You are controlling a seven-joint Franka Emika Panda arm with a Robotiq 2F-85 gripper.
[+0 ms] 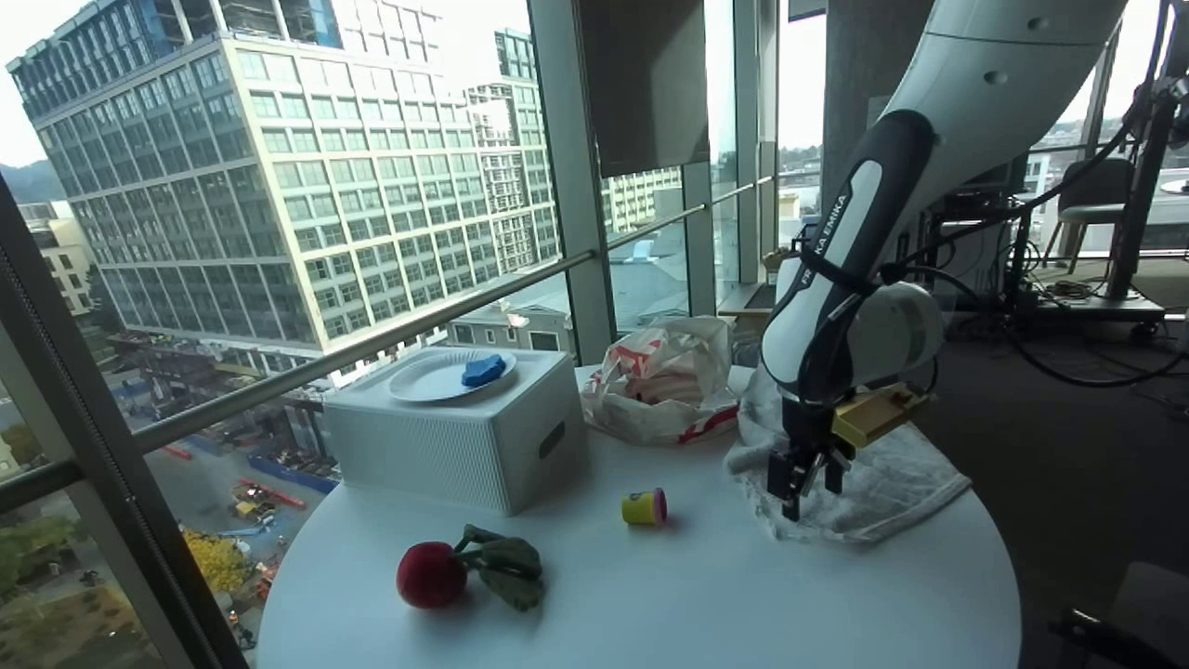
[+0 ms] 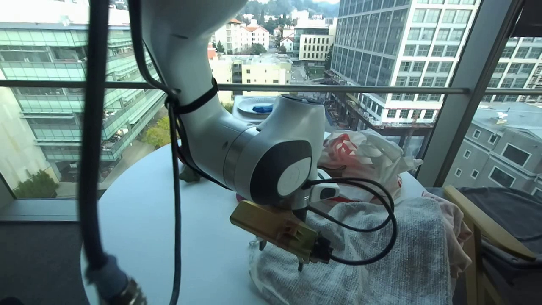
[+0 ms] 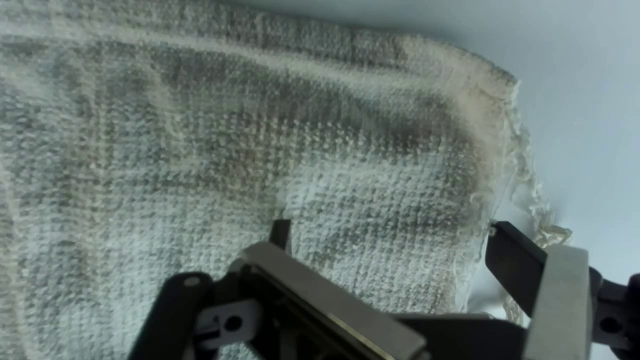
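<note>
A grey-white knit towel (image 1: pixel 897 487) lies spread on the right side of the round white table (image 1: pixel 713 602). Above its frayed left edge my gripper (image 1: pixel 811 504) points down, fingers apart. In the wrist view the towel (image 3: pixel 198 156) fills most of the picture. One finger of my gripper is over the cloth, the other at its fringed edge; I see no cloth pinched between them. Whether the tips touch the towel, I cannot tell. From behind, the arm hides part of the towel (image 2: pixel 406 254).
Left of the towel lies a yellow tub (image 1: pixel 643 508) on its side. Further left rests a red plush vegetable (image 1: pixel 432 575) with green leaves. A white box (image 1: pixel 424 446) carries a plate (image 1: pixel 418 385) with a blue item (image 1: pixel 482 370). A plastic bag (image 1: pixel 658 390) stands behind. The front right of the table is clear.
</note>
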